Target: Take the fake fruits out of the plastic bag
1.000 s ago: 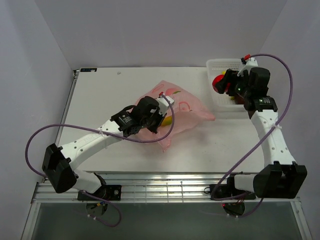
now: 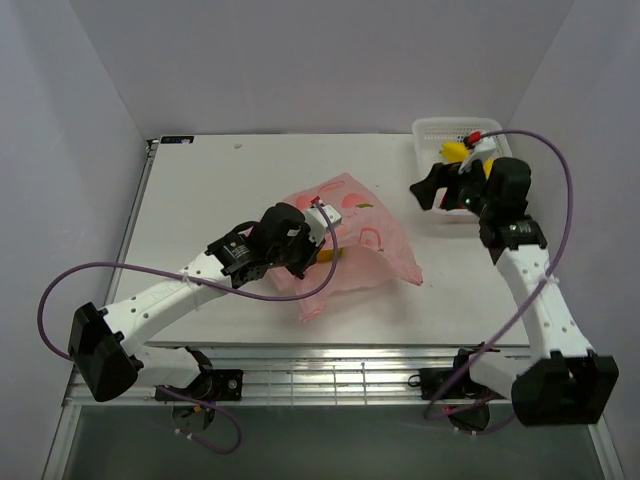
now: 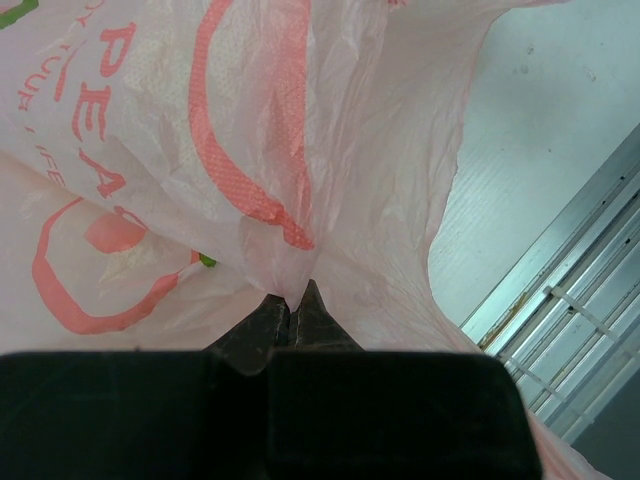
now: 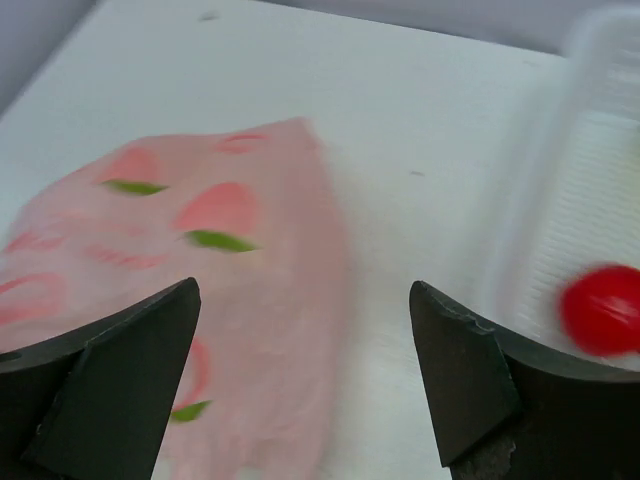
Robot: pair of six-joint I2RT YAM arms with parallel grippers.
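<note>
The pink printed plastic bag (image 2: pixel 370 240) lies crumpled mid-table, with a yellow fruit (image 2: pixel 328 256) showing at its opening. My left gripper is shut on a gathered fold of the bag's thin plastic. My right gripper hangs open between the bag and the white basket (image 2: pixel 425 135), with nothing between its fingers; it is blurred in the top view. A red fruit (image 4: pixel 605 305) sits in the basket, seen in the right wrist view, beside yellow fruit (image 2: pixel 453 151) in the top view.
The white table (image 2: pixel 190 180) is clear at the back left and around the bag. A metal rail (image 2: pixel 300 355) runs along the front edge. Grey walls stand at the back and sides.
The red fruit held by my right gripper a second ago is out of it; that gripper has moved left from the basket. The left gripper shifted slightly toward the front and left with the bag.
</note>
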